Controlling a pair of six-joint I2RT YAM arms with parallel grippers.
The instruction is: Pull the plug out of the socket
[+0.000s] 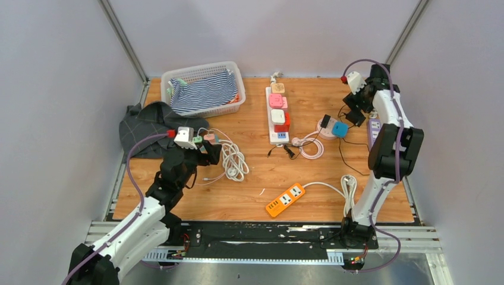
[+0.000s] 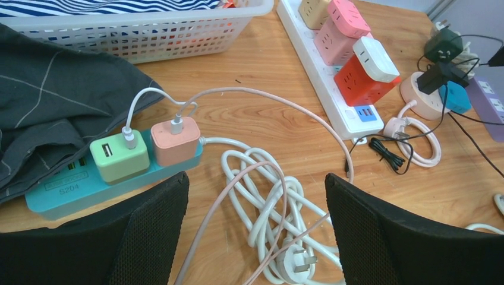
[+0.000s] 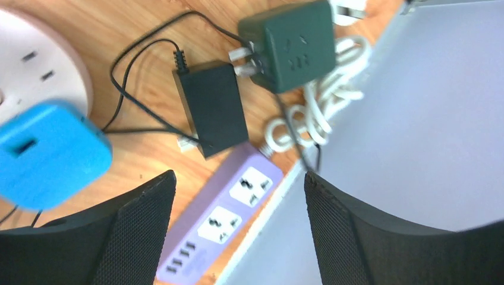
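Observation:
In the right wrist view, my right gripper is open above a purple power strip (image 3: 217, 221), with a dark green charger (image 3: 291, 47), its prongs showing, and a black adapter (image 3: 214, 104) beyond the fingertips. Nothing is between its fingers. My left gripper is open over a coiled white cable (image 2: 267, 208), near a teal strip (image 2: 71, 190) holding a green cube (image 2: 122, 163) and a pink cube (image 2: 175, 148). The white strip (image 1: 268, 119) carries several coloured plugs; a blue plug (image 3: 53, 154) sits by the round pink socket (image 3: 30, 71).
A white basket (image 1: 229, 108) and dark cloth (image 1: 136, 133) lie at the back left. An orange strip (image 1: 285, 199) lies at the front middle. The walls border the table; the middle front has bare wood.

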